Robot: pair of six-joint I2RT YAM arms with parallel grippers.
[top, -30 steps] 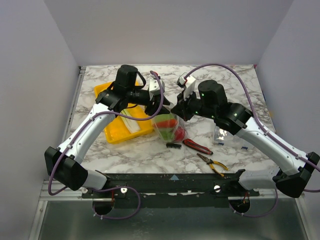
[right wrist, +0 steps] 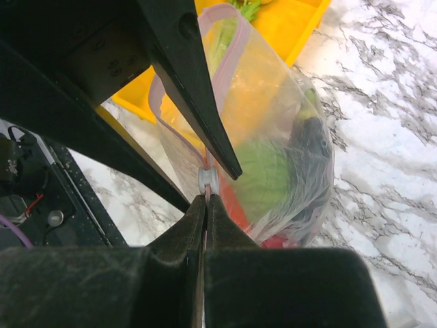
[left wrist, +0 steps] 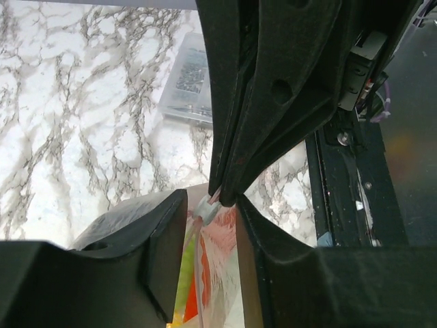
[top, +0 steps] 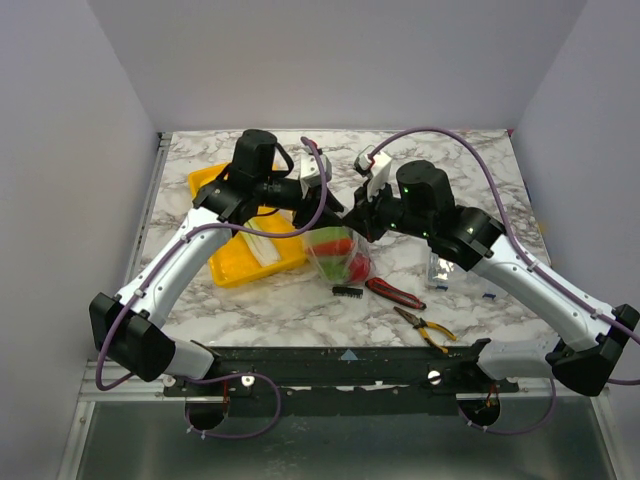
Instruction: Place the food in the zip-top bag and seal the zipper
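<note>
A clear zip top bag (right wrist: 266,164) stands below both grippers, holding green, red and dark pieces of food (top: 333,246). In the right wrist view its near side looks drawn together toward a whitish slider (right wrist: 208,180), while the far part of the mouth gapes. My right gripper is shut on the thin zipper strip just beside that slider. Parted fingers of my left gripper stand on either side of the slider, without clasping it. The top view mostly hides the bag's mouth behind the two grippers.
Left of the bag lies a yellow tray (top: 232,264) with pale green vegetables in it. Red-handled tool (top: 394,292), yellow-handled pliers (top: 425,326) and a small black piece (top: 347,291) lie in front. A clear case (left wrist: 186,78) is to the right.
The left gripper's fingers have shifted slightly at the bag's mouth. My right gripper, the bag and everything on the table look the same.
</note>
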